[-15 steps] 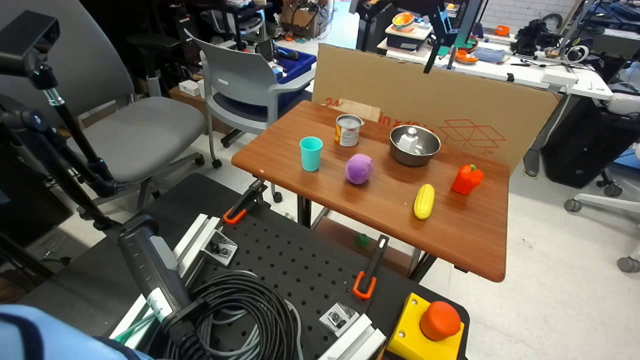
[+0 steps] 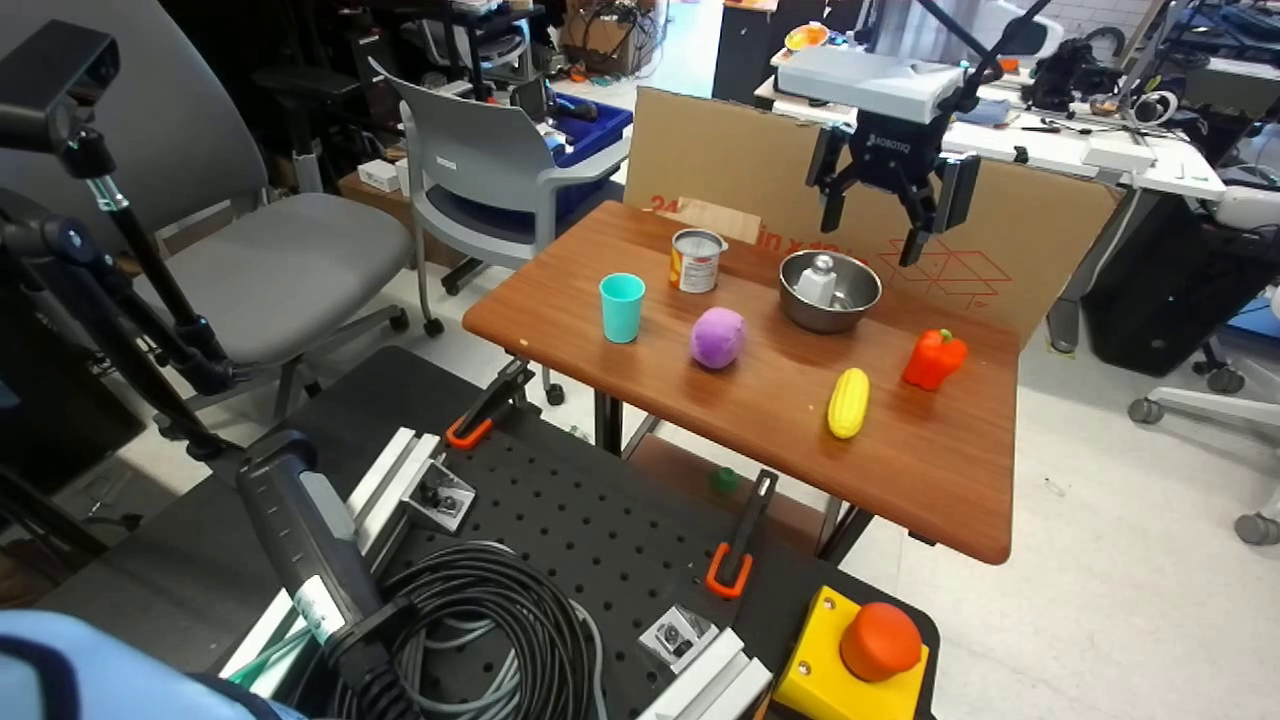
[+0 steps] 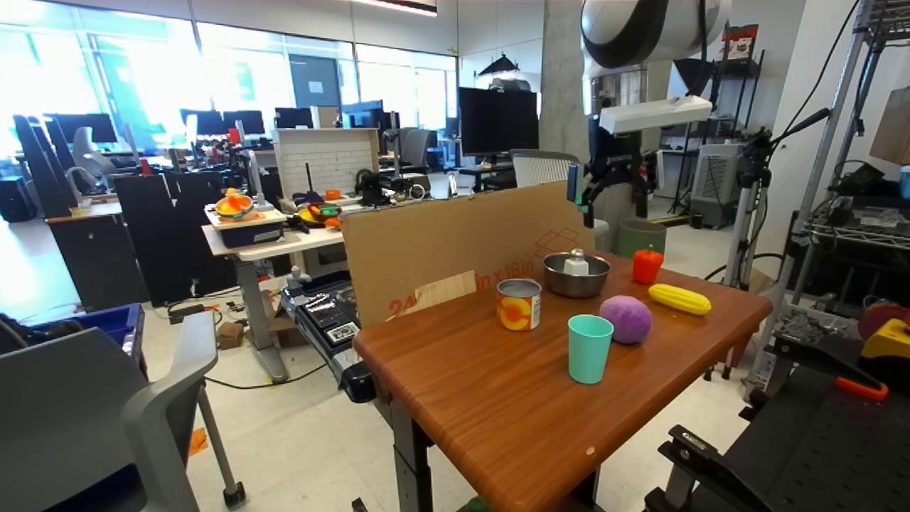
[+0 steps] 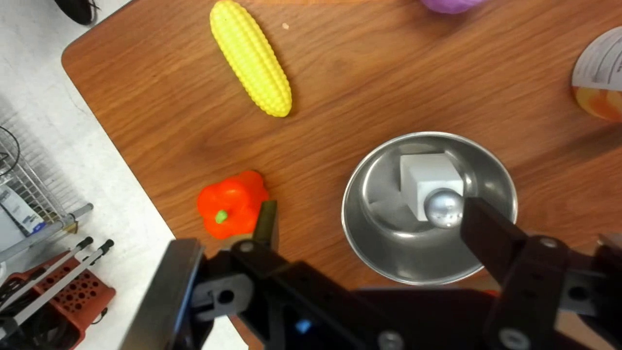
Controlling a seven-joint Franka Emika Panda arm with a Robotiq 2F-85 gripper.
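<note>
Above the back right of the table hangs my gripper (image 2: 870,248), open, its fingers spread wide with nothing between them. Below it, a steel bowl (image 4: 373,256) holds a white block-like item with a silvery round top (image 4: 431,175). To the bowl's right in exterior view 1 stands a red pepper (image 2: 936,360); in the wrist view it lies just beyond one fingertip, apart in height. A yellow corn cob (image 4: 250,58) rests nearer the front. The purple ball (image 2: 717,337), turquoise cup (image 2: 621,310) and open can (image 2: 696,262) stand toward the left.
A cardboard sheet (image 2: 768,168) stands upright along the table's back edge, close to the gripper. Bare wood shows at the table's front right (image 2: 948,480). A black pegboard bench (image 2: 576,504) with clamps lies in front.
My gripper has come down and to the right, from above the cardboard's top edge to over the table's back right. The objects on the table have not moved.
</note>
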